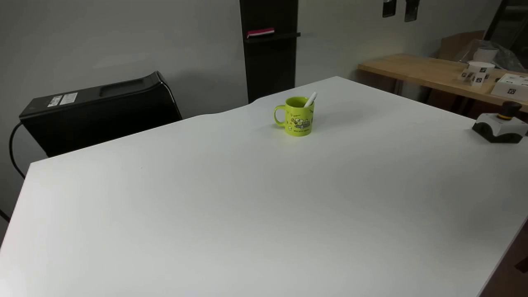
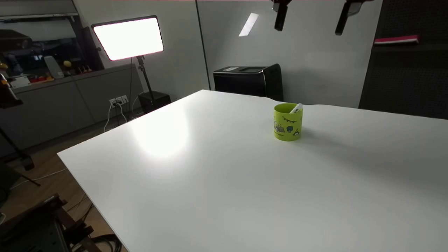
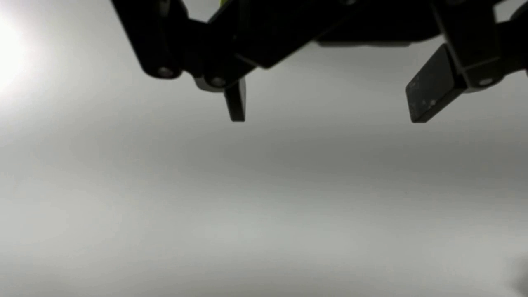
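Note:
A lime-green mug [image 1: 298, 119] with printed drawings stands upright on the white table, its handle turned left in exterior view 1. Leaning inside it is a white pen-like stick [image 2: 296, 108], its upper end above the rim and its lower part hidden. High above the table my gripper [image 2: 309, 25] hangs open, fingers wide apart and nothing between them. In the wrist view the gripper shows only bare table below its fingertips. A sliver of lime green [image 3: 223, 2] peeks out at the top edge there, mostly covered by the gripper.
The white table [image 1: 198, 213] is otherwise largely bare. A black-and-white device with a dark knob [image 1: 502, 126] sits at its right edge. Behind the table stands a black bin-like box [image 2: 247, 79]. A bright lamp panel [image 2: 129, 38] glares on the tabletop at left.

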